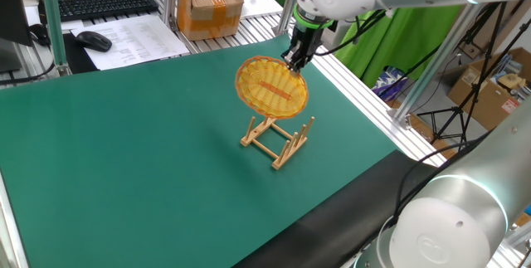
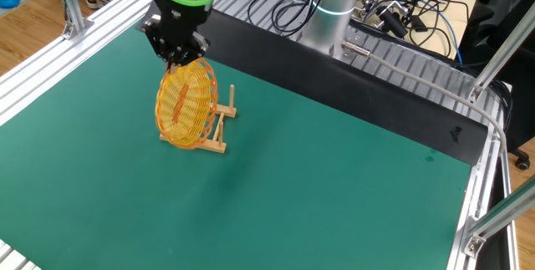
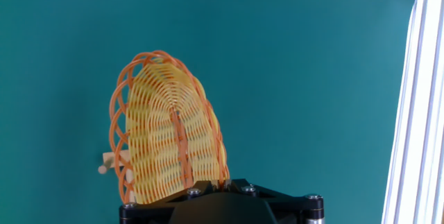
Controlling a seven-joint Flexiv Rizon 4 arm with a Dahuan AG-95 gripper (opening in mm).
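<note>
A yellow woven basket (image 1: 271,88) with an orange rim hangs tilted on edge from my gripper (image 1: 292,67). The fingers are shut on its upper rim, as exterior view 2 also shows for the basket (image 2: 185,107) below the gripper (image 2: 174,63). Under and beside it on the table stands a wooden rack (image 1: 270,153) with upright pegs. In exterior view 2 the basket hides part of the rack (image 2: 219,145). The wrist view shows the basket (image 3: 166,127) running down to the gripper, with only a bit of the rack (image 3: 109,159) peeking out at its left.
The green table (image 1: 124,160) is bare around the rack. Toward the back lie a mouse (image 1: 94,41), papers and a keyboard (image 1: 99,6), with a cardboard box (image 1: 210,7) beyond the edge. A black strip (image 2: 351,94) runs along the robot's base side.
</note>
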